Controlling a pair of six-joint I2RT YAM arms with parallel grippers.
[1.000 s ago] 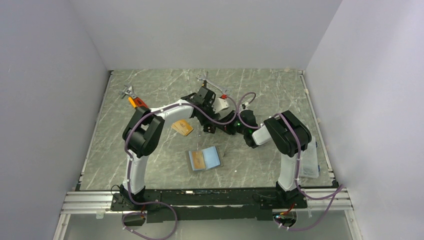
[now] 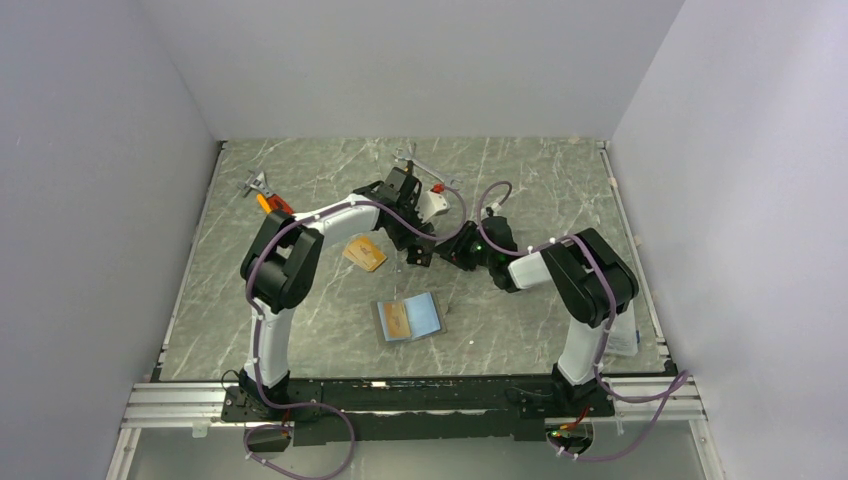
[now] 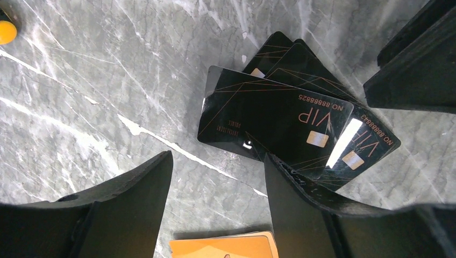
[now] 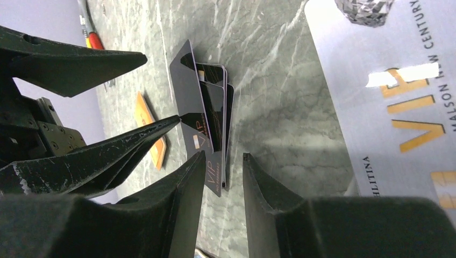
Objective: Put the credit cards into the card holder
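Several overlapping black VIP cards (image 3: 271, 121) lie fanned on the marble table (image 2: 300, 350). My left gripper is over their near edge, fingers apart with nothing visible between them. My right gripper faces the cards from the right, its fingertips apart and empty; in the left wrist view it shows at the upper right. Orange cards (image 2: 362, 253) lie left of the black ones. An open grey holder (image 2: 433, 325) with a blue side and a tan insert lies at the front centre.
Pliers (image 2: 278, 204) and other tools lie at the back left and back centre. A white printed card (image 4: 392, 134) lies close by the right gripper. A clear plastic case (image 2: 622, 335) sits at the right edge. The front left is clear.
Both grippers have shifted slightly: the left one a little toward the back and left, the right arm's body outward to the right.
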